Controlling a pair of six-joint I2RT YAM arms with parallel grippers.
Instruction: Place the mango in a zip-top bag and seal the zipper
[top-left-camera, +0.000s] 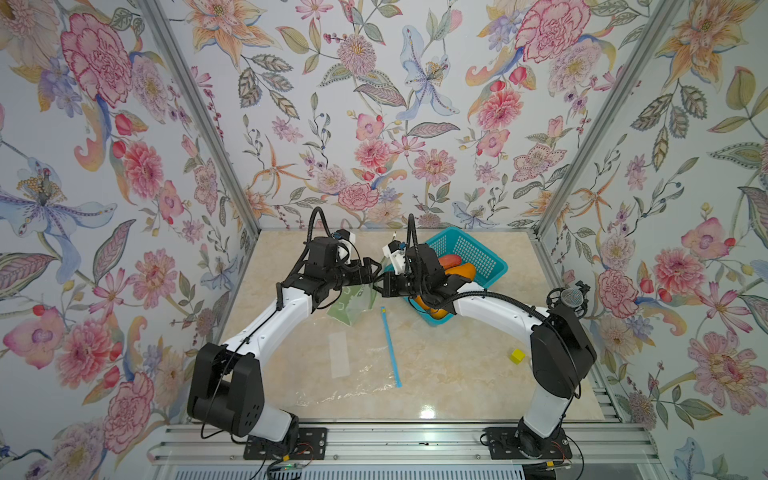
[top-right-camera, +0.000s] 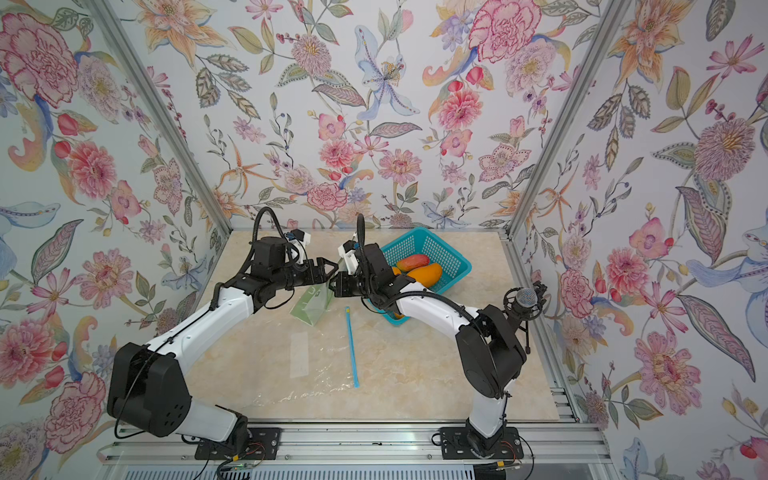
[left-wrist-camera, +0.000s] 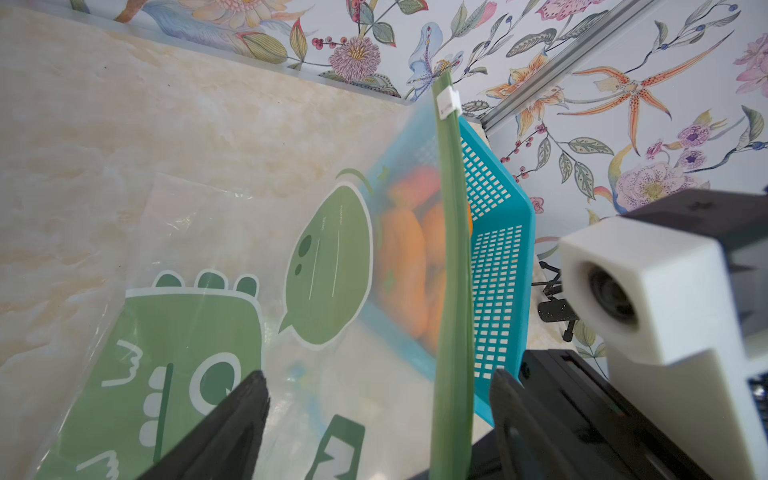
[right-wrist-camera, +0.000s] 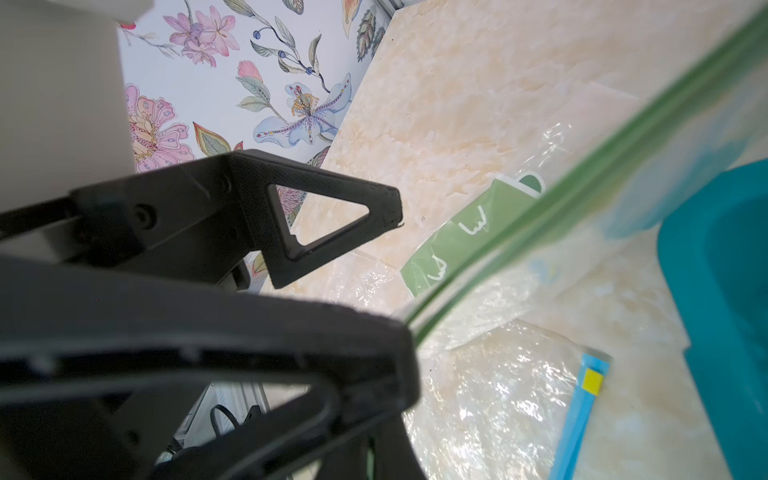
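Note:
A clear bag with green cartoon print and a green zip strip stands partly upright beside the basket. In the right wrist view, my right gripper is shut at the bottom edge, with a sliver of green between its fingers. My left gripper stands open close to it, its fingers apart with the strip passing near them. Orange-yellow mangoes and a reddish one lie in the blue basket. Fruit shows through the clear film in the left wrist view; I see none clearly inside the bag.
A second clear bag with a blue zip strip lies flat on the table in front. A small yellow cube sits at the right. The table's left side is clear. Both grippers crowd together beside the basket.

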